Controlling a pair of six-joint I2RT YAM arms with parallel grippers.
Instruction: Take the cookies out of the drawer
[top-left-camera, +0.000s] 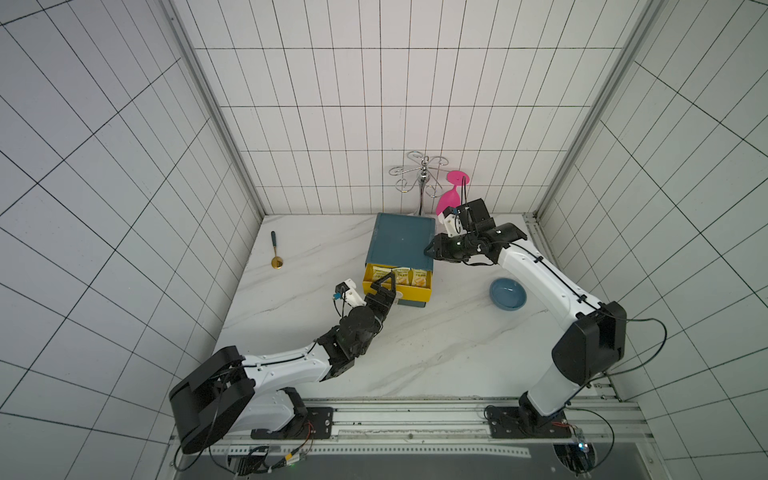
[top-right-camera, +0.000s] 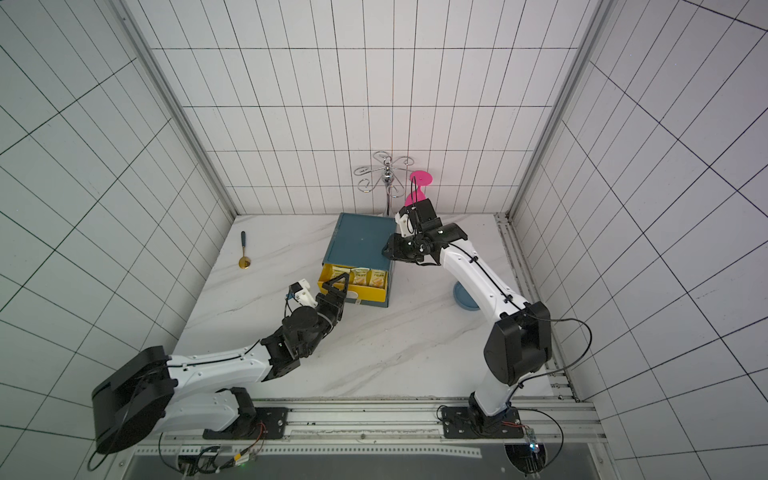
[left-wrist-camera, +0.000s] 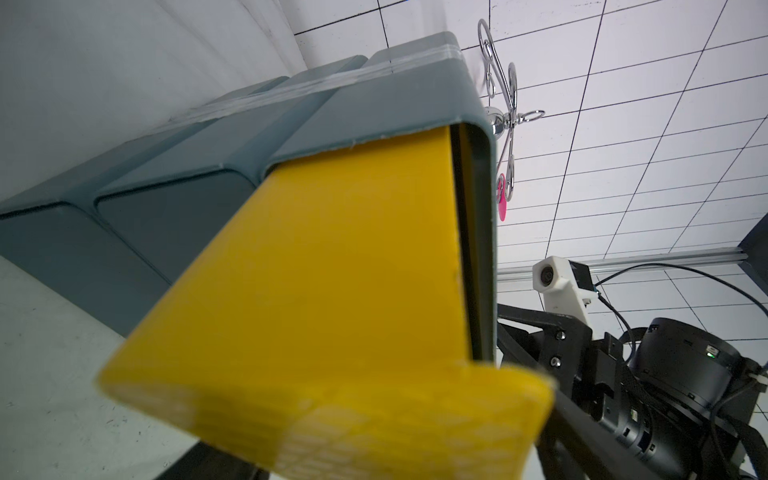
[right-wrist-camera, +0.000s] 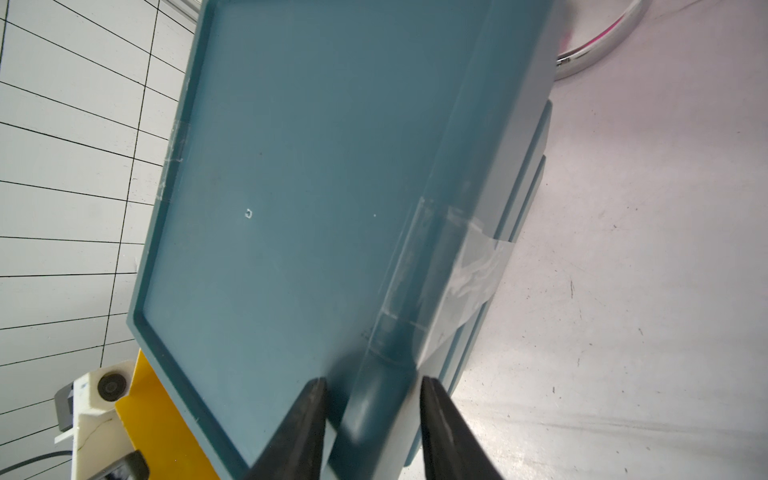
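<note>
A teal drawer unit (top-left-camera: 400, 236) has its top yellow drawer (top-left-camera: 397, 292) pulled out, holding several cookie packets (top-right-camera: 360, 277). In the top views my left gripper (top-left-camera: 385, 281) is at the drawer's front left. The left wrist view shows the yellow drawer (left-wrist-camera: 320, 264) close up, hiding most of that gripper; how far its fingers stand apart is unclear. My right gripper is shut on the right edge of the unit's top, as the right wrist view shows.
A blue bowl (top-left-camera: 507, 294) sits at the right, a spoon at the back left. A metal stand and a pink object (top-left-camera: 457, 177) are behind the unit. The front of the table is clear.
</note>
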